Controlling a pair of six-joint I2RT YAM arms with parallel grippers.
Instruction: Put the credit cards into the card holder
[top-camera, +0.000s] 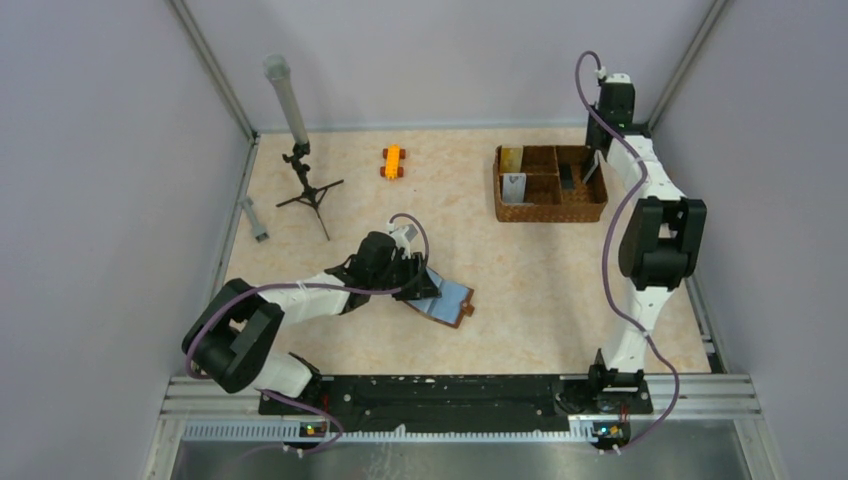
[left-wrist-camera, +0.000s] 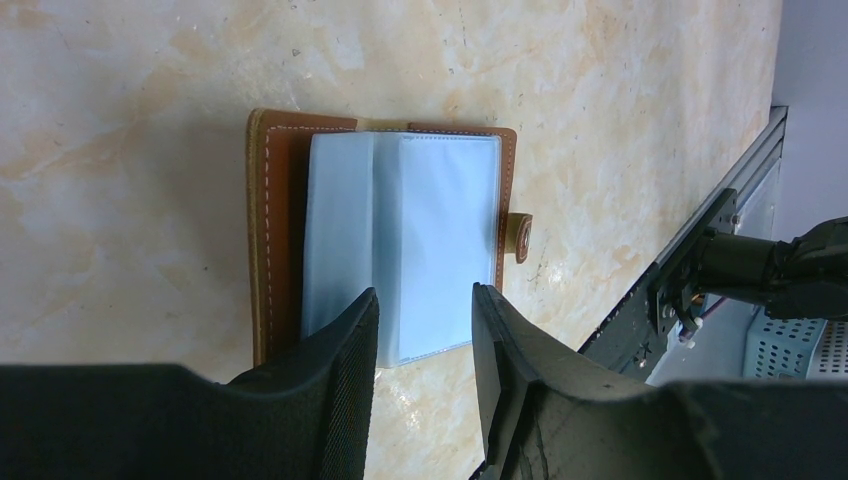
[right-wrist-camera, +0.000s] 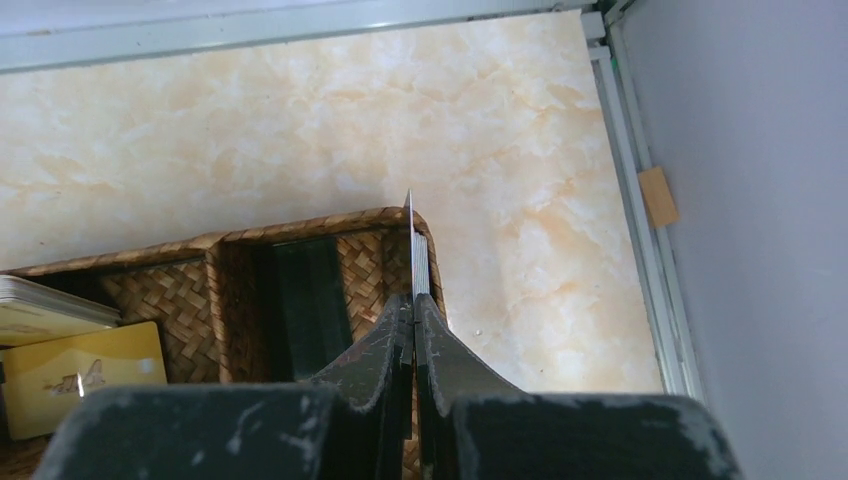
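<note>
In the right wrist view a thin card (right-wrist-camera: 410, 240) stands on edge at the basket's right end, with my right gripper shut on it. Several more cards (right-wrist-camera: 422, 262) stand just right of it, along the basket wall. Another dark card (right-wrist-camera: 302, 305) lies in the same compartment. The card holder (left-wrist-camera: 448, 230), brown leather with pale blue sleeves, lies spread on the table. Over its near edge my left gripper is open, one finger (left-wrist-camera: 350, 360) in front of the left flap; whether it touches the holder cannot be told.
The wicker basket (top-camera: 550, 214) has several compartments; yellow cards (right-wrist-camera: 90, 370) and a white card (top-camera: 514, 187) sit in its left ones. A toy car (top-camera: 393, 162) and a tripod (top-camera: 312, 190) stand at the back left. Mid-table is bare.
</note>
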